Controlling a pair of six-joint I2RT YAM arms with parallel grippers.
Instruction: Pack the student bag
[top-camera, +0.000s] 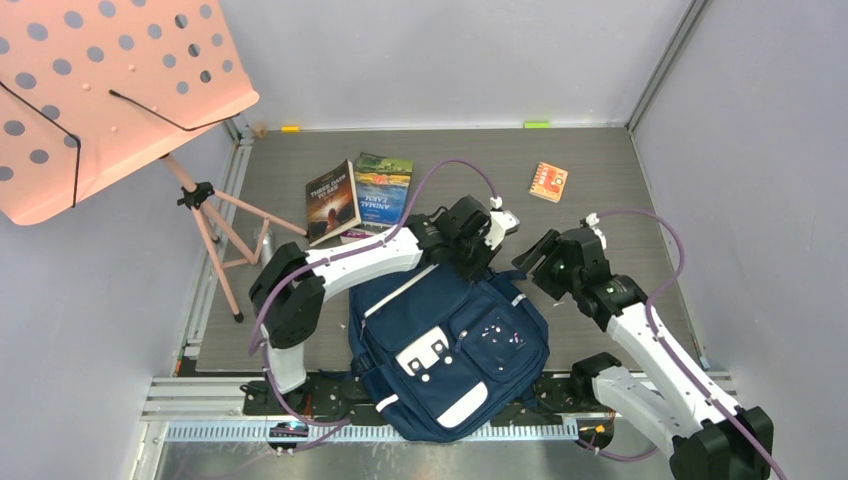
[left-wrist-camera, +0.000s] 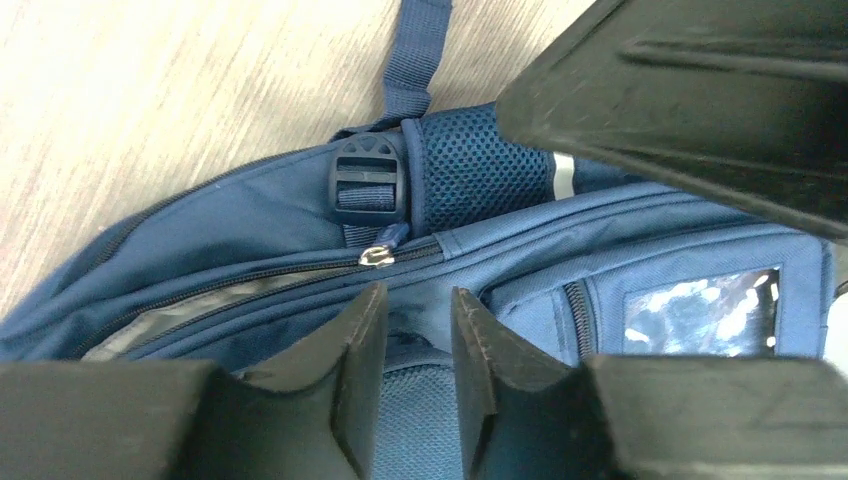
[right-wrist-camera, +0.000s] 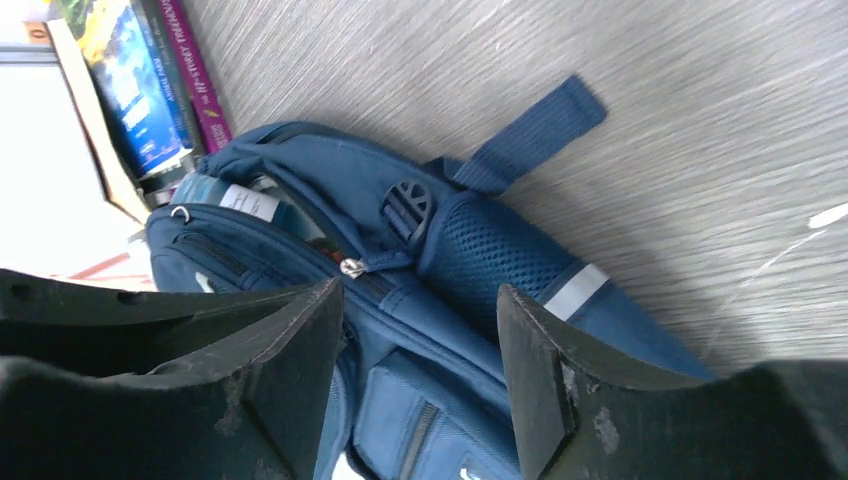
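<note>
The navy backpack (top-camera: 445, 360) lies at the table's front, its zipper pull (left-wrist-camera: 376, 255) (right-wrist-camera: 352, 266) near the top edge beside a buckle and mesh pocket. My left gripper (top-camera: 478, 262) hangs over the bag's top, part open with a narrow gap and nothing visibly held. My right gripper (top-camera: 527, 258) stands open just right of the bag's top, facing the zipper.
Books (top-camera: 383, 185) lie behind the bag, a small orange notebook (top-camera: 549, 180) at the back right. A pink stand (top-camera: 200, 200) and a silver cylinder (top-camera: 268, 245) are at the left. The right table area is mostly clear.
</note>
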